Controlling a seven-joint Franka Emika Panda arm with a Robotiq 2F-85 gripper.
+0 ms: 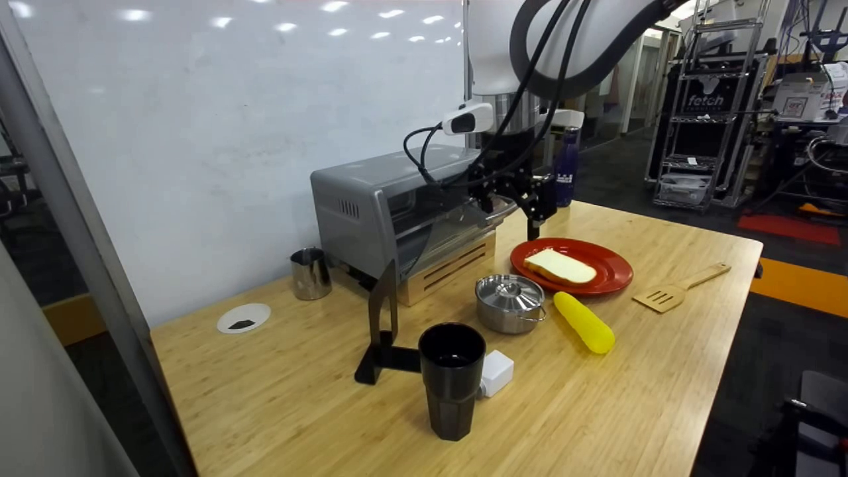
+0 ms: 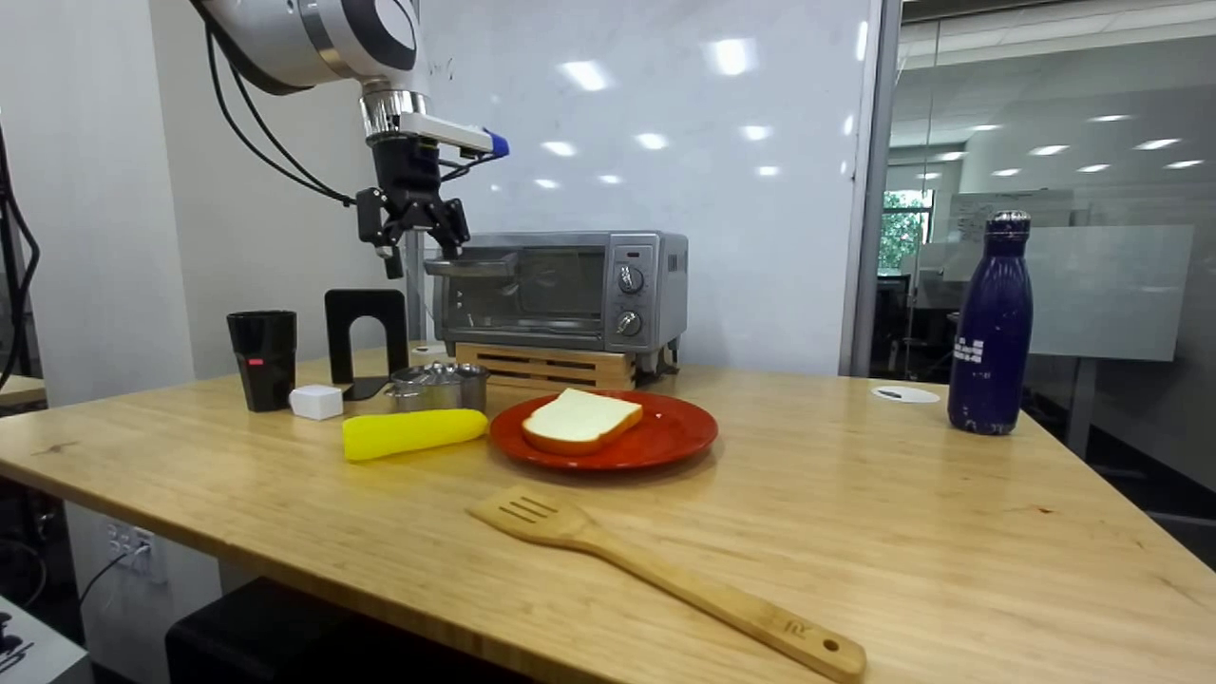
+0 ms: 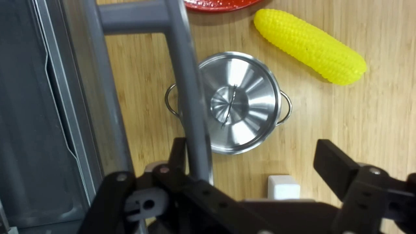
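The grey toaster oven [image 1: 350, 195] stands on a slatted wooden base, and its glass door [image 1: 449, 234] is partly open. At the door's handle [image 3: 191, 97] is my gripper, open, its fingers wide apart. In the wrist view the handle bar passes between the fingers, close beside the left finger [image 3: 178, 154]; whether they touch I cannot tell. The right finger [image 3: 331, 167] stands well clear of the bar. Bread [image 2: 581, 420] lies on a red plate [image 2: 684, 439] in front of the oven.
A lidded steel pot [image 3: 249, 132], yellow corn [image 3: 312, 46] and a white block [image 3: 283, 188] sit below the gripper. A black cup [image 1: 451, 381] and black stand [image 1: 377, 318] are nearer exterior view 1. A wooden spatula [image 2: 673, 576] and blue bottle [image 2: 992, 331] lie apart from these.
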